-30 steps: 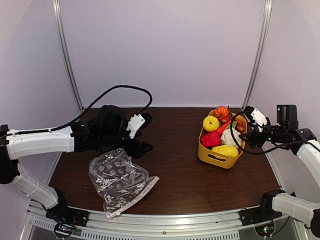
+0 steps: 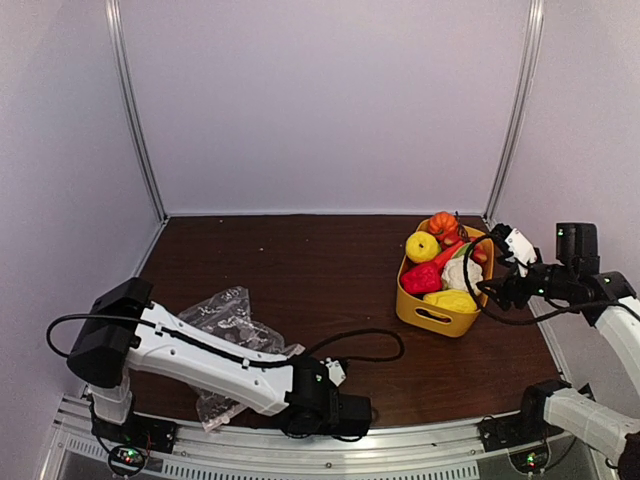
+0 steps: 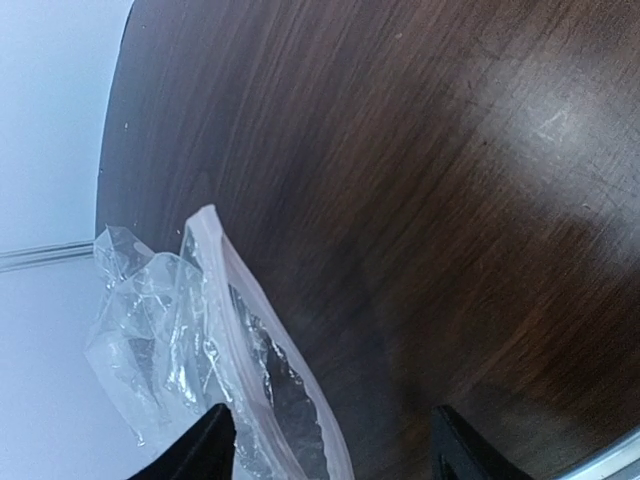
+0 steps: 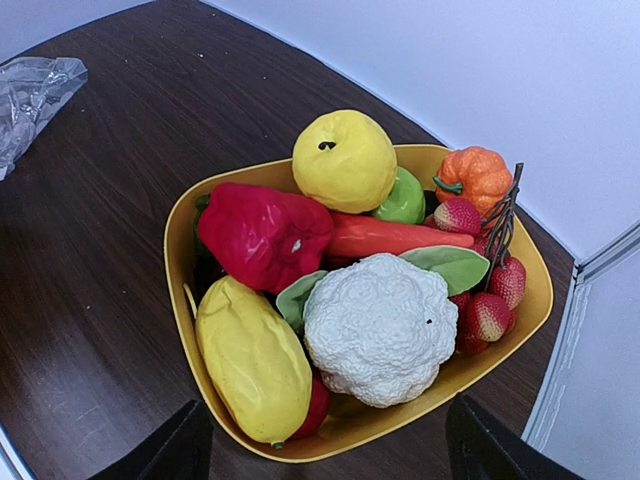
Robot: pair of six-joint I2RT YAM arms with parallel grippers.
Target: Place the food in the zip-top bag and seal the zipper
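Observation:
The clear zip top bag (image 2: pixel 228 312) lies flat at the left front of the table, partly hidden under the left arm in the top view. In the left wrist view the bag's zipper edge (image 3: pixel 262 350) stands a little parted, close by the left finger. My left gripper is open with nothing held; its fingers are hidden from above. At the table's right, a yellow basket (image 2: pixel 436 312) holds the food: a yellow fruit (image 4: pixel 345 160), red pepper (image 4: pixel 262 235), cauliflower (image 4: pixel 380 325) and yellow squash (image 4: pixel 250 355). My right gripper stands open beside the basket, empty.
A small orange pumpkin (image 4: pixel 474 178), red carrot-like piece (image 4: pixel 395 237) and strawberries (image 4: pixel 508 282) also fill the basket. The table (image 2: pixel 320 270) is bare between bag and basket. Walls close in the back and sides.
From above the bag, my left arm has swung forward and down to the table's front edge, now covering the bag's zipper end. The right arm has shifted only slightly; the basket is still.

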